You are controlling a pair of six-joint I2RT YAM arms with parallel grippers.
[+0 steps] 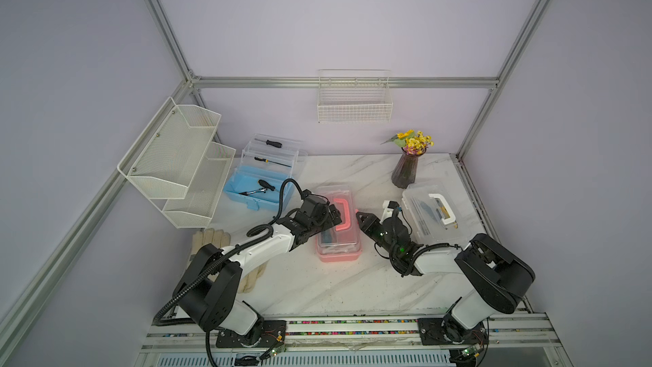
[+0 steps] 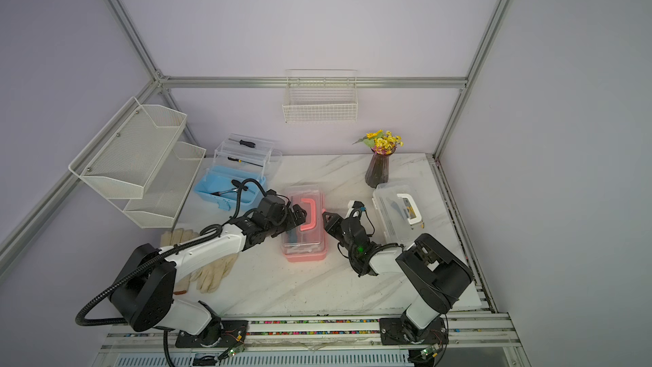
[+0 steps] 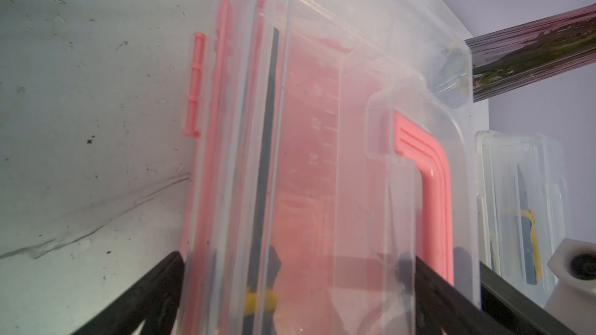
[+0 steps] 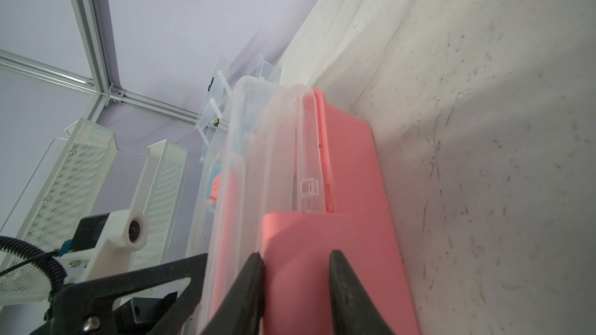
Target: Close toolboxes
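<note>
The pink toolbox stands mid-table, its clear lid lying down over the base. A pink handle is on that lid. My left gripper is open over the lid, its fingers spread wide. At the box's right side, my right gripper is shut on the pink latch, which sticks out from the side wall. Back left, the blue toolbox stands open, tools inside and its clear lid tipped back. The clear toolbox at right has its lid down; whether it is latched cannot be told.
Behind the clear toolbox stands a dark vase with yellow flowers. Work gloves lie front left, partly under the left arm. Mesh shelves hang at the left wall. Bare tabletop shows in front of the pink box.
</note>
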